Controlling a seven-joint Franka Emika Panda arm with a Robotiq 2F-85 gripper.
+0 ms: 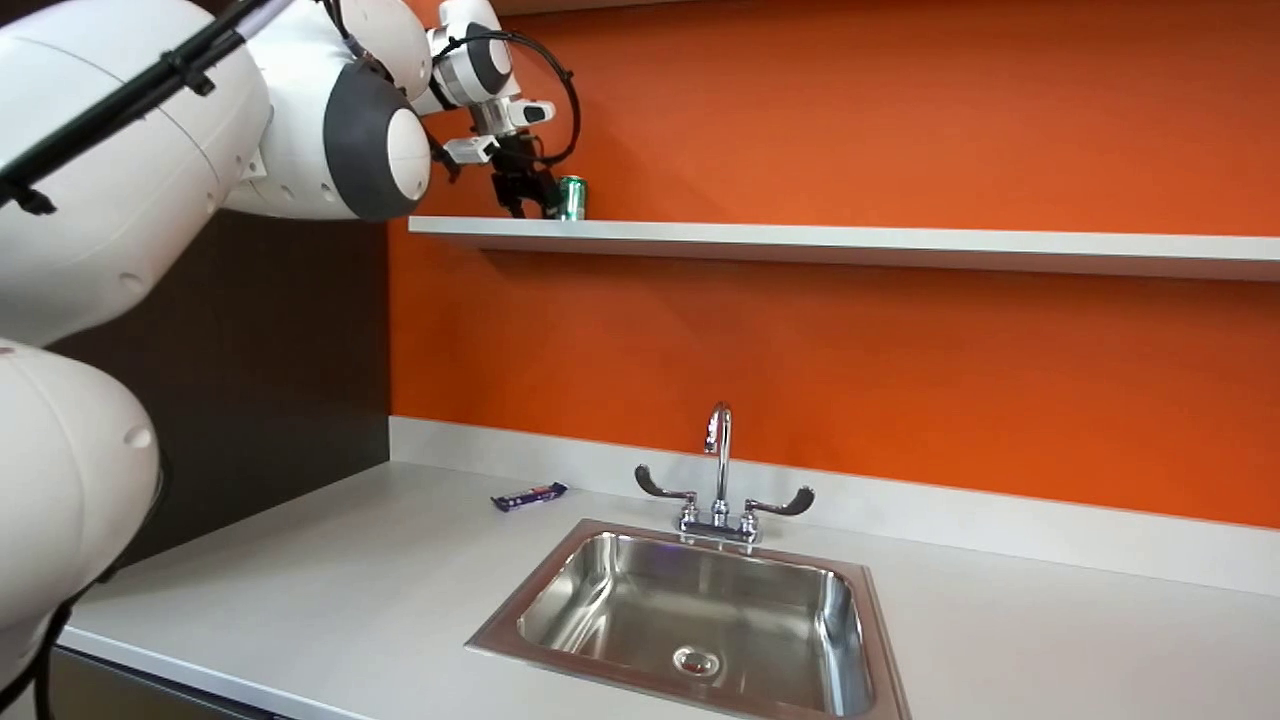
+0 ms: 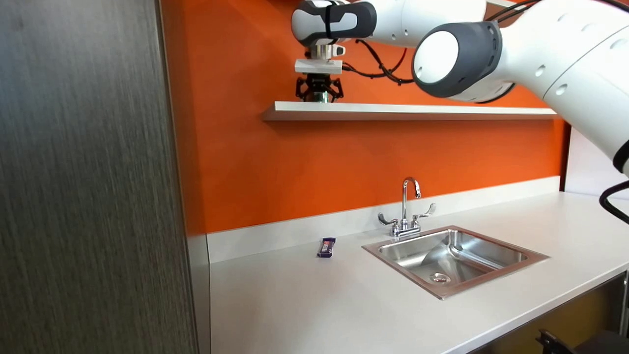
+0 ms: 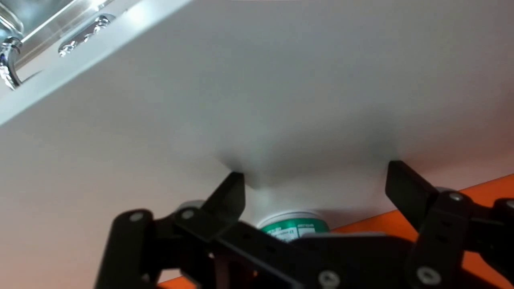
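A green can [image 1: 573, 199] stands upright on the white shelf [image 1: 840, 240], near its left end. My gripper [image 1: 535, 206] is low over the shelf, just left of the can in exterior view 1. In exterior view 2 a little of the can [image 2: 320, 97] shows between the dark fingers. The wrist view has the gripper open, its fingertips wide apart over bare shelf. Only one end of the can [image 3: 294, 226] shows there, further back than the tips; dark gripper parts hide the rest of it. Whether a finger touches the can is unclear.
Close behind the can is the orange wall [image 1: 900, 120]. Below, a purple-wrapped bar [image 1: 529, 496] lies on the counter [image 1: 360, 564], left of the steel sink [image 1: 864, 576] and faucet [image 1: 721, 468]. Rightward, the shelf is clear.
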